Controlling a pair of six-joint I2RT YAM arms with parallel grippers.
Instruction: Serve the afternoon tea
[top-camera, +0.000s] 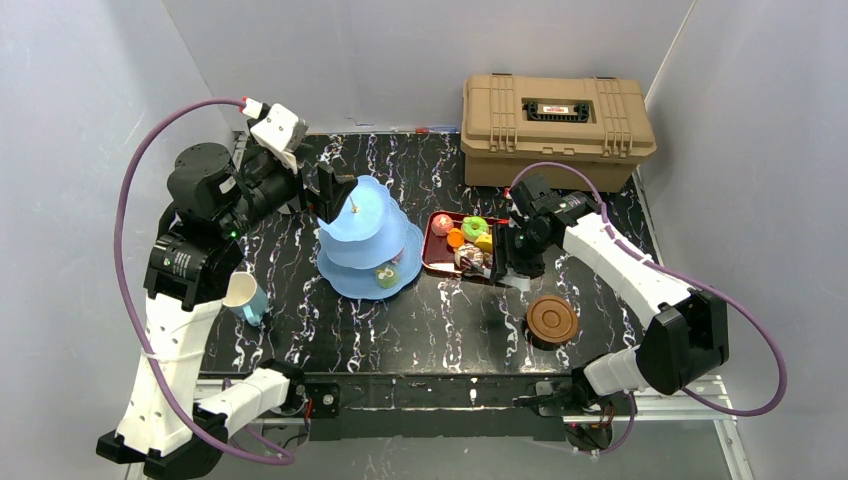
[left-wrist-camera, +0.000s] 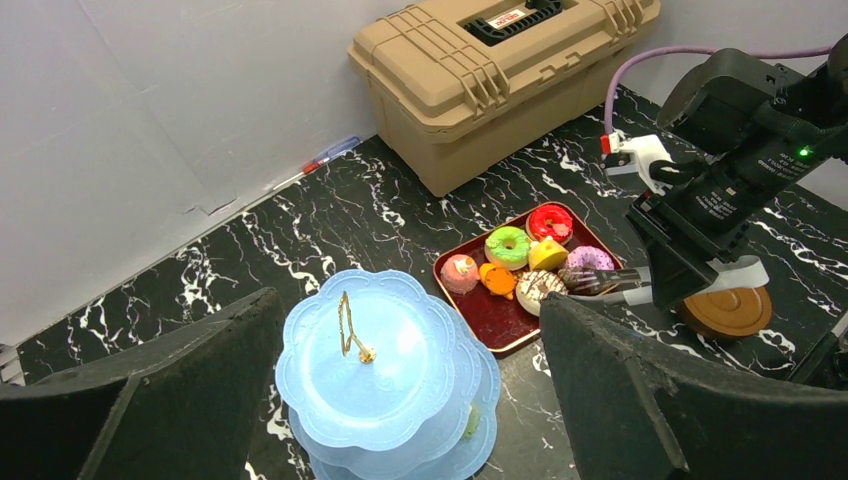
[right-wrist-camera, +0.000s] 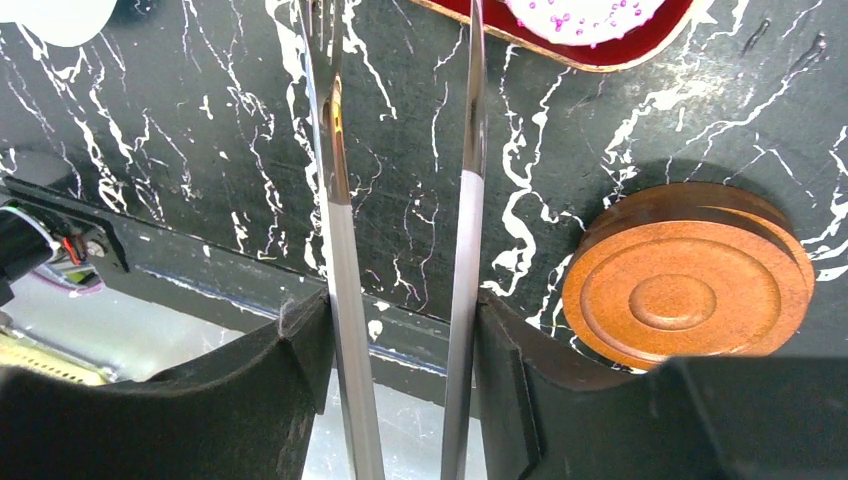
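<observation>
My right gripper is closed around a pair of tongs (right-wrist-camera: 465, 250) with pale handles and metal ends; the tongs' arms stand apart, nothing visible between them in the right wrist view. In the left wrist view their ends reach over the red tray (left-wrist-camera: 485, 318), near a striped brown-and-white donut (left-wrist-camera: 538, 290) and a purple donut (left-wrist-camera: 590, 260). Also on the tray are a green donut (left-wrist-camera: 507, 247), red donut (left-wrist-camera: 550, 223) and several small treats. My left gripper (top-camera: 330, 192) is open and empty, above the blue tiered stand (top-camera: 350, 283).
A blue-white cup (top-camera: 247, 297) lies at the left. The round brown lid (top-camera: 552, 319) sits right of the front middle, and a tan toolbox (top-camera: 560, 125) fills the back right. Front centre of the marble table is free.
</observation>
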